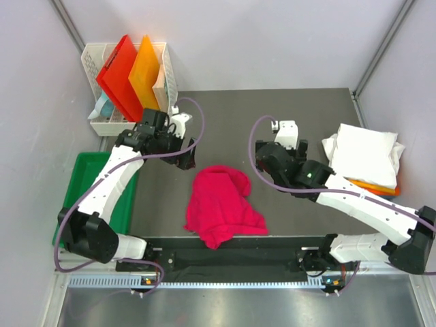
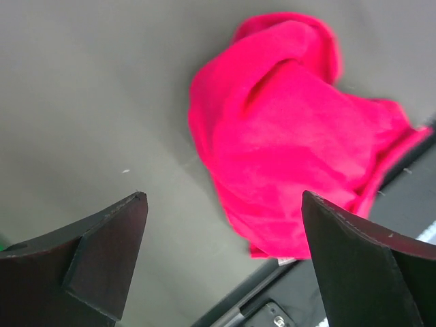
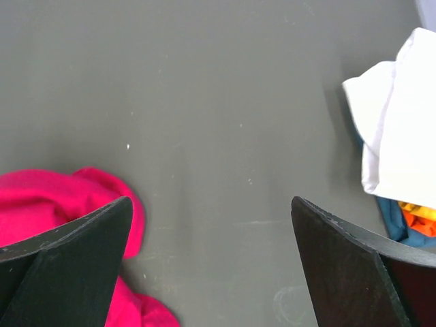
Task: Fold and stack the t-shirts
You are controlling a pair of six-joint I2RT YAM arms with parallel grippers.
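A crumpled pink-red t-shirt (image 1: 221, 204) lies bunched at the front middle of the grey table, its lower end over the front edge. Up and to its left hangs my left gripper (image 1: 187, 155), open and empty; in the left wrist view the shirt (image 2: 286, 136) shows beyond the parted fingers (image 2: 102, 262). My right gripper (image 1: 281, 151) is open too, above bare table to the right of the shirt. A stack of folded t-shirts (image 1: 364, 157), white on top with orange and blue below, rests at the right side of the table.
An empty-looking green bin (image 1: 131, 197) stands at the left, partly hidden by my left arm. Behind it, a white basket (image 1: 170, 75) holds red and orange boards. The table's back middle is clear; walls close in both sides.
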